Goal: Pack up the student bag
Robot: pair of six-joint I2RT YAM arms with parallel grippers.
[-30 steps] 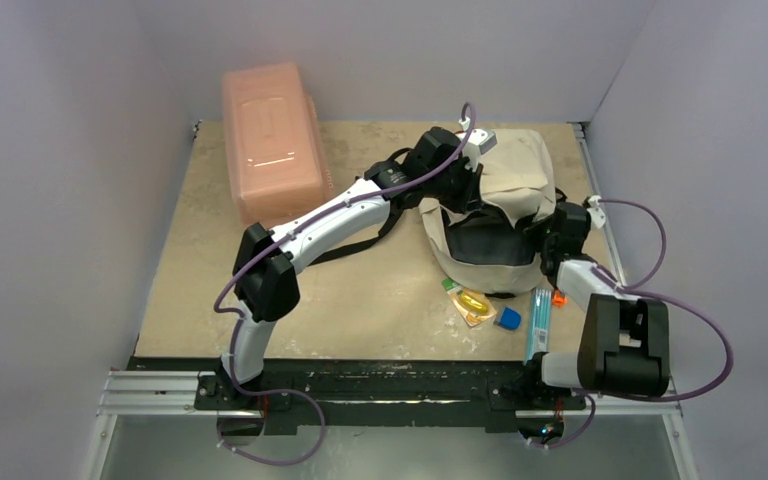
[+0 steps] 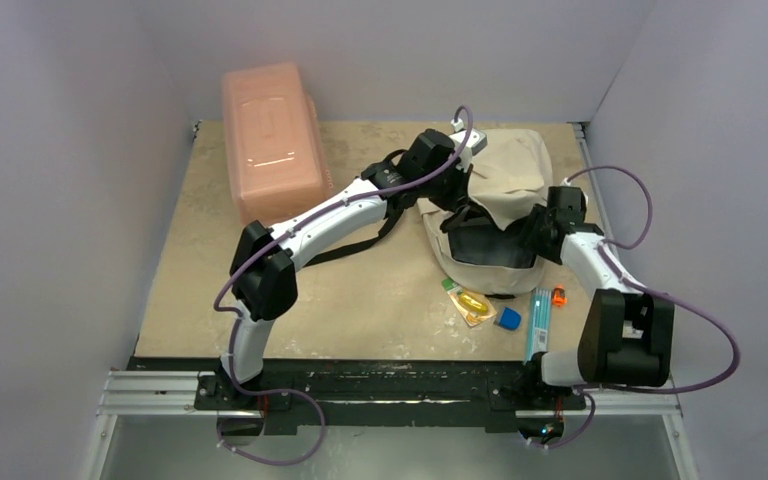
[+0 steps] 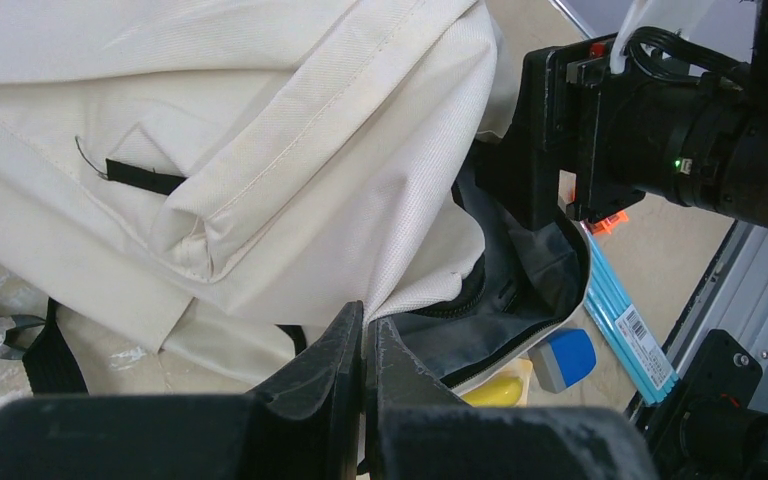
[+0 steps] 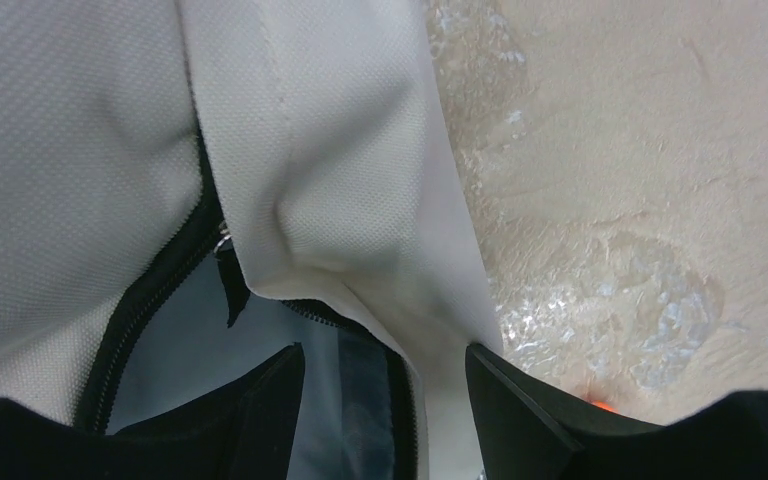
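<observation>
The cream student bag (image 2: pixel 485 265) lies with its mouth part open, showing a dark grey lining (image 2: pixel 490 246). In the left wrist view, my left gripper is shut, and the cream cloth of the bag's raised flap (image 3: pixel 360 215) runs in between its fingertips. My right gripper stands open at the bag's right side. Its fingers straddle the zippered rim (image 4: pixel 407 375), one over the lining and the other outside. Before the bag lie a carded yellow item (image 2: pixel 474 304), a blue block (image 2: pixel 508 318), a light-blue pencil pack (image 2: pixel 539 322) and a small orange object (image 2: pixel 559 297).
A large salmon-coloured box (image 2: pixel 275 145) stands at the back left. Black straps (image 2: pixel 355 246) trail leftward from the bag. The front left of the table (image 2: pixel 360 310) is bare. A side wall is close beside the right arm.
The left gripper shifted slightly left at the flap. The small items have not moved.
</observation>
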